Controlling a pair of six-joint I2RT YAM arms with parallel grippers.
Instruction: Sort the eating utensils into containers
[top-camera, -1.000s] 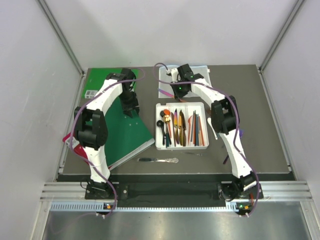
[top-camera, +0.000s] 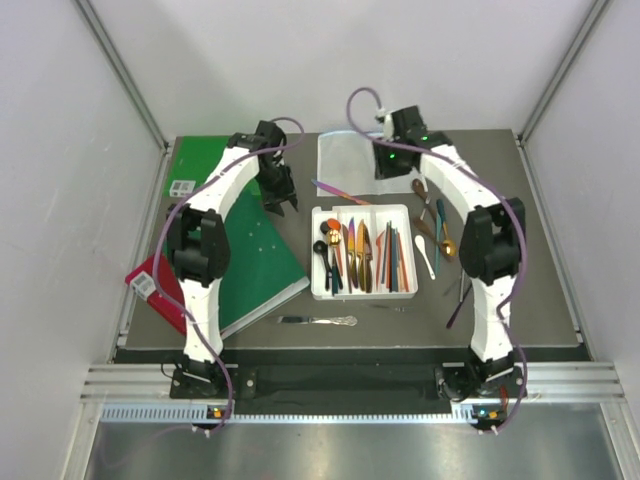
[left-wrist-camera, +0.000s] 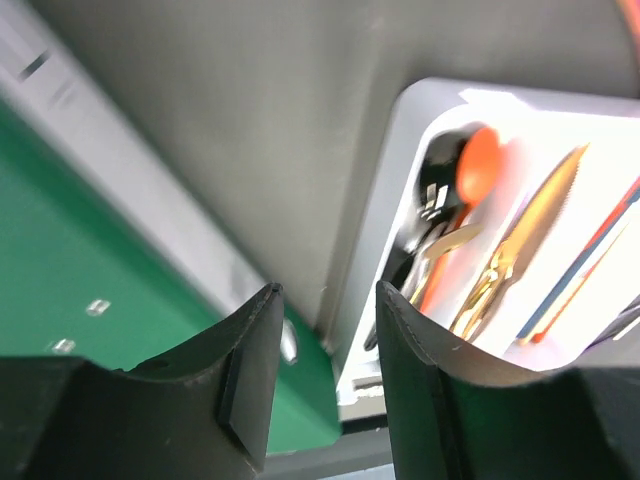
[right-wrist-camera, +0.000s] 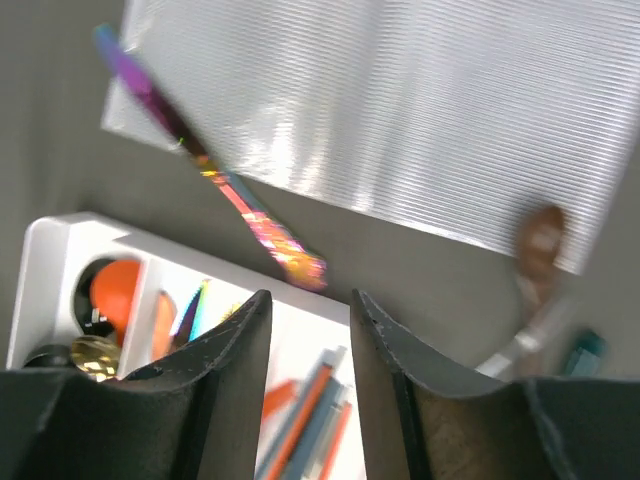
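Observation:
The white divided tray (top-camera: 365, 292) holds several spoons, knives and chopsticks in separate compartments. Behind its back edge, a purple-to-orange shiny utensil (right-wrist-camera: 235, 195) lies slanted, partly over the white mat. My left gripper is open and empty, above the table by the tray's back left corner. Farther right, my right gripper also stands open with nothing between its fingers, over the mat. Loose utensils lie right of the tray: a white spoon (top-camera: 425, 255), a brown wooden spoon (top-camera: 419, 189) and a gold spoon (top-camera: 448, 248), among others. A silver-handled knife (top-camera: 317, 320) rests in front.
A large green board (top-camera: 245, 270) takes up the left, with a red item (top-camera: 157, 293) partly under it. The white mat (top-camera: 345, 160) lies at the back. A small thin utensil (top-camera: 388, 308) is just before the tray. Bare table shows at the far right.
My right arm has swung to the right, away from the shiny utensil, uncovering utensils beside the tray. The left gripper has shifted right, from over the green board toward the tray.

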